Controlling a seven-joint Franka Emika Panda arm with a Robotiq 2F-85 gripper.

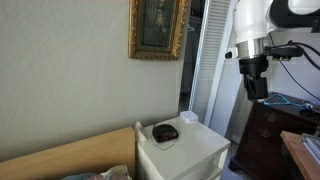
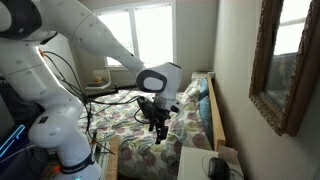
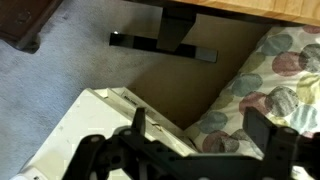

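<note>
My gripper point(image 1: 255, 90) hangs in the air at the right of exterior view 1, fingers pointing down. In the wrist view the gripper is open, its dark fingers point(image 3: 257, 127) wide apart with nothing between them. Exterior view 2 shows the gripper point(image 2: 156, 132) in front of the bed. A white cabinet point(image 1: 185, 158) stands below and to the left of it. On that cabinet are a black rounded object point(image 1: 165, 132) and a small white box point(image 1: 188, 117).
A dark dresser point(image 1: 262, 135) with a blue hanger point(image 1: 284, 100) on it stands at the right. The wooden table edge point(image 3: 270, 12) crosses the top of the wrist view. The bed's dotted cover point(image 3: 245, 100) is at right there. A framed picture point(image 1: 158, 27) hangs on the wall.
</note>
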